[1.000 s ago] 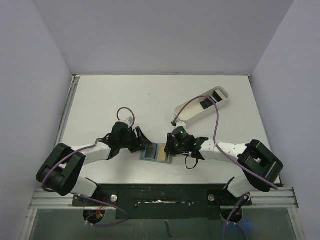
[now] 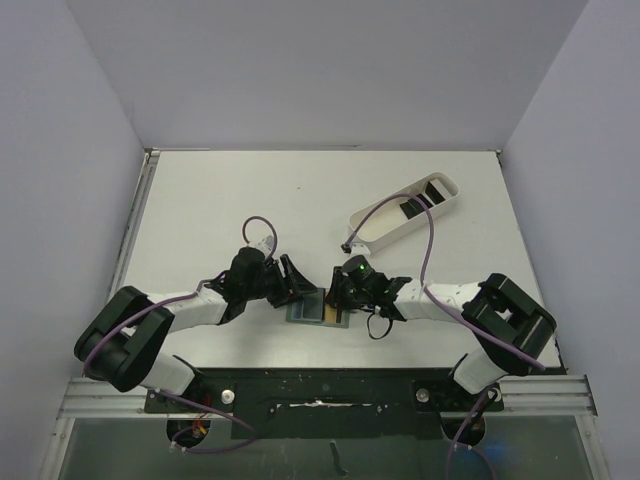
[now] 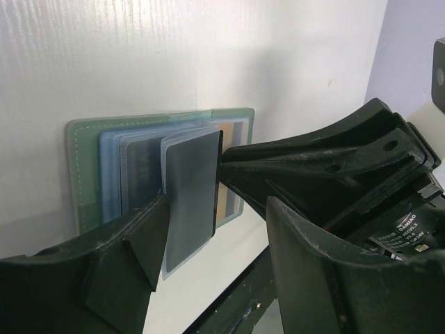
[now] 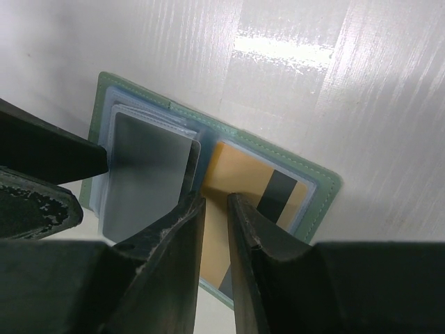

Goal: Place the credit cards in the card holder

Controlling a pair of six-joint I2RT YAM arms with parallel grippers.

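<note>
The card holder [image 2: 307, 312], green-edged, lies spread on the table below both grippers. In the left wrist view, a dark-faced leaf [image 3: 189, 188] of clear pockets rises from it, a black strip along its edge. My left gripper is open, one finger to each side of this leaf. My right gripper is shut to a narrow gap over the holder's other half. Beneath its tips lies a gold card [image 4: 240, 170] with a black stripe; what is between the fingers is hidden. Its fingers [image 3: 299, 156] come close to the leaf in the left wrist view.
A white tray [image 2: 383, 233] with several black cards [image 2: 413, 207] stands at the back right. Both arms crowd the front middle, grippers close together. Behind the holder the white table [image 2: 250, 185] is bare.
My left gripper has shifted slightly right and forward over the holder. The holder has slid a little to the right. My right gripper has hardly moved, its arm turning slightly.
</note>
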